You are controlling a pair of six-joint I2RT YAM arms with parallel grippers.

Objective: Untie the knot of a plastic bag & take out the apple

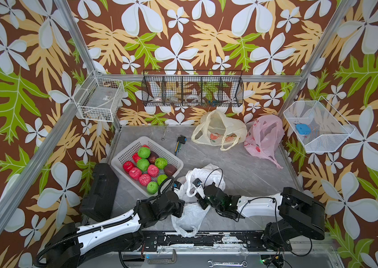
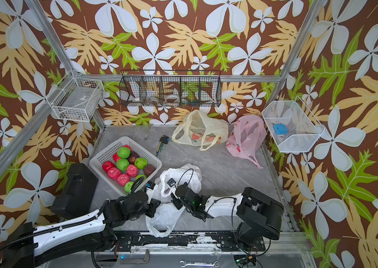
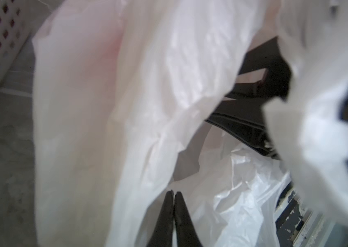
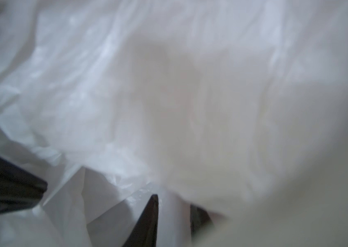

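A crumpled white plastic bag lies at the front middle of the table, its lower part spread toward the front edge. Both grippers are in it. My left gripper is shut, with nothing clear between its fingers, amid white plastic. My right gripper has white plastic between and over its fingers, partly hiding them, so it is shut on the bag. A faint pink shape shows through the plastic in the left wrist view; whether it is an apple I cannot tell.
A grey basket of red and green balls stands at the left, beside a black case. A cream bag and a pink bag lie at the back right. Bare table shows right of the white bag.
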